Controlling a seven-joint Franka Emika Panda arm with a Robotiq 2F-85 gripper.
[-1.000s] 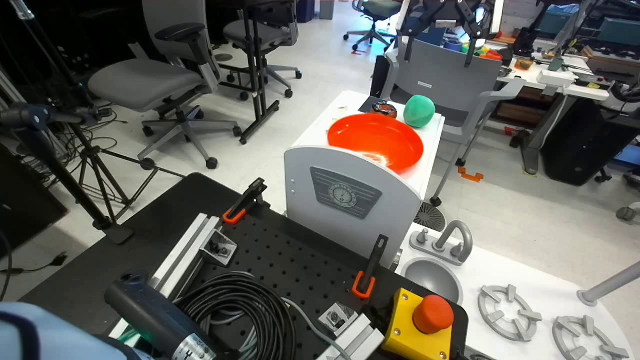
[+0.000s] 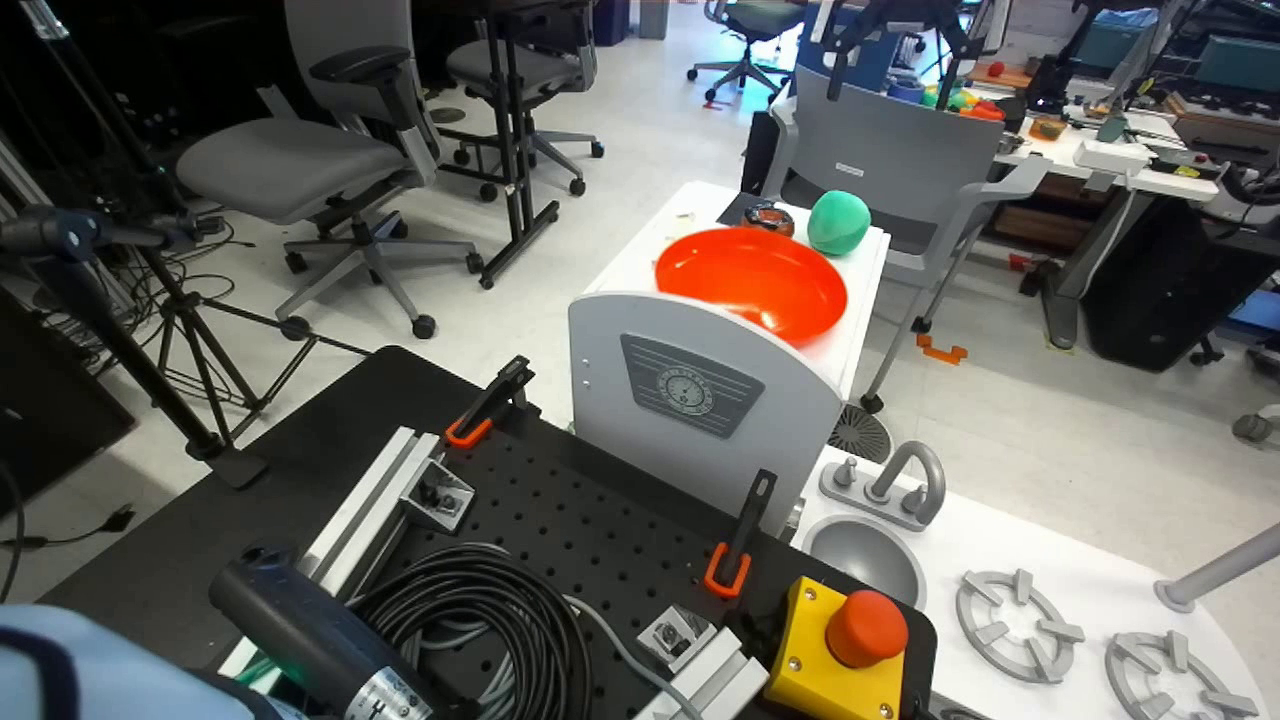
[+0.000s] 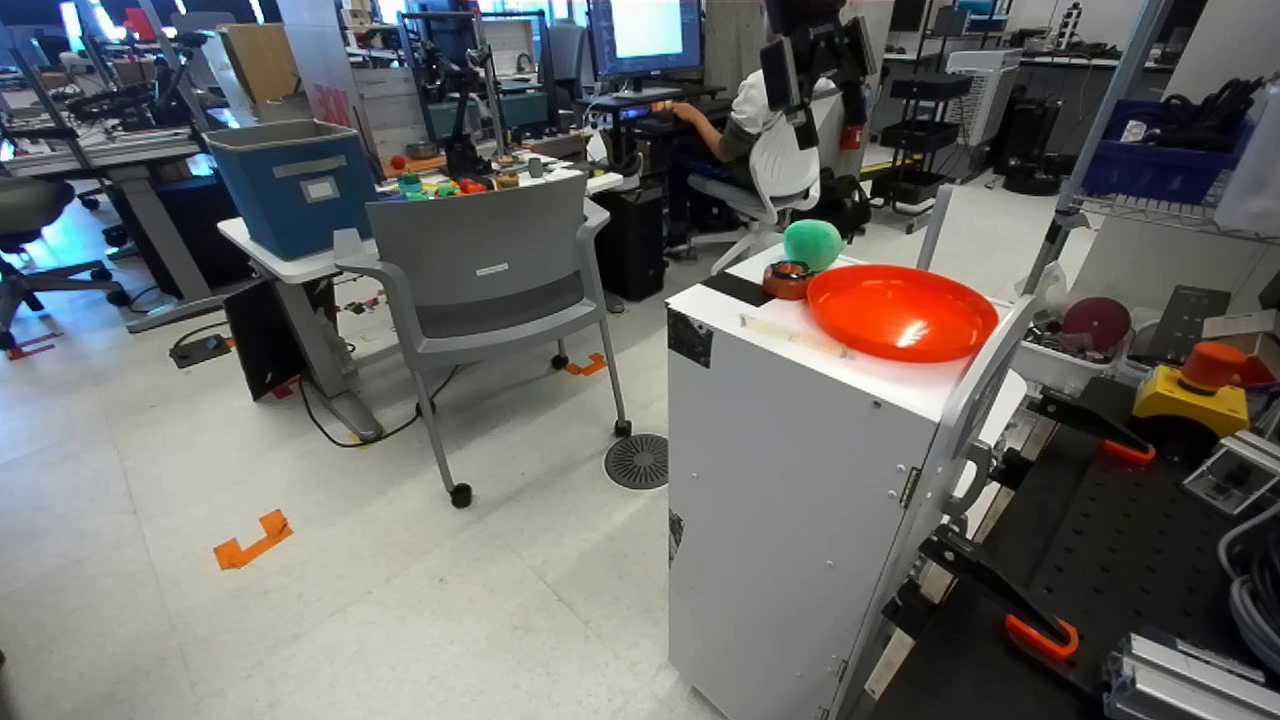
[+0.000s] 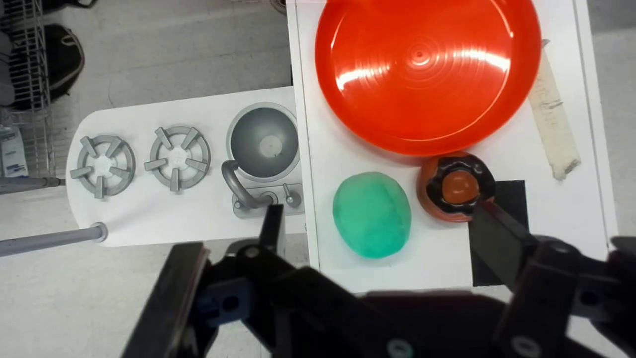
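A green rounded object (image 4: pixel 372 215) lies on the white cabinet top (image 4: pixel 340 268). To its right in the wrist view sits a brown ring-shaped item with black glossy icing (image 4: pixel 456 186), touching or just under the rim of a red-orange plate (image 4: pixel 426 101). The plate looks empty. My gripper is above the cabinet top, its fingers spread wide with nothing held between them. In exterior view 1 the gripper (image 2: pixel 894 82) appears at the top edge, higher than the green object (image 2: pixel 839 222) and clear of it.
A black patch (image 4: pixel 499 235) and a strip of tape (image 4: pixel 553 119) mark the cabinet top. Alongside stands a lower white counter with a sink (image 4: pixel 264 143) and toy burners. A grey curved panel (image 2: pixel 708 372) rises at the cabinet's edge beside the black table (image 2: pixel 552 480).
The gripper's fingers have risen a little in exterior view 1 and turned slightly. Plate, green object and brown ring look unmoved.
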